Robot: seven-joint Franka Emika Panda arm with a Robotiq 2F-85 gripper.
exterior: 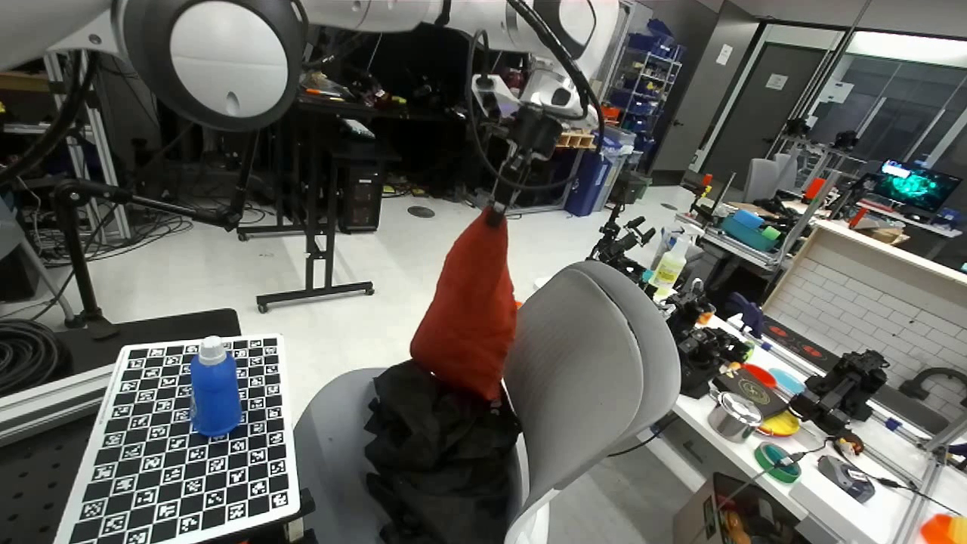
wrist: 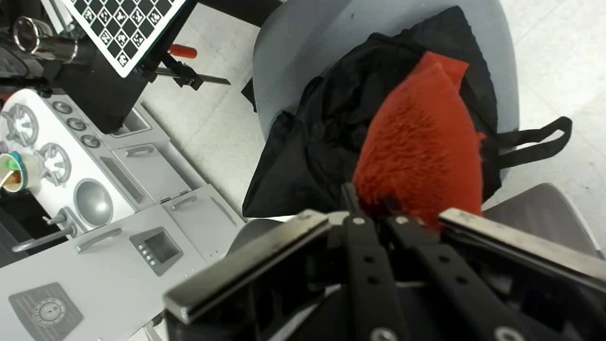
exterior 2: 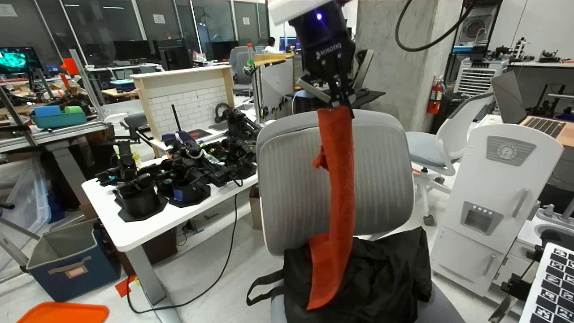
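A red cloth (exterior: pixel 469 304) hangs from my gripper (exterior: pixel 498 210), which is shut on its upper end. Its lower part reaches down to a crumpled black bag (exterior: pixel 435 453) on the seat of a grey chair (exterior: pixel 594 349). Seen from the second exterior view, the cloth (exterior 2: pixel 341 199) drops as a narrow strip in front of the backrest, its lower end against the bag (exterior 2: pixel 387 274). The wrist view has the fuzzy cloth (wrist: pixel 423 142) beneath the closed fingers (wrist: pixel 363 244); the pinched spot is partly hidden by them.
A blue bottle (exterior: pixel 216 390) stands on a checkered board (exterior: pixel 263 489) left of the chair. Beyond the backrest, a white table (exterior 2: pixel 123 229) carries black devices. A white toy kitchen (exterior 2: pixel 479 199) stands on the chair's other side.
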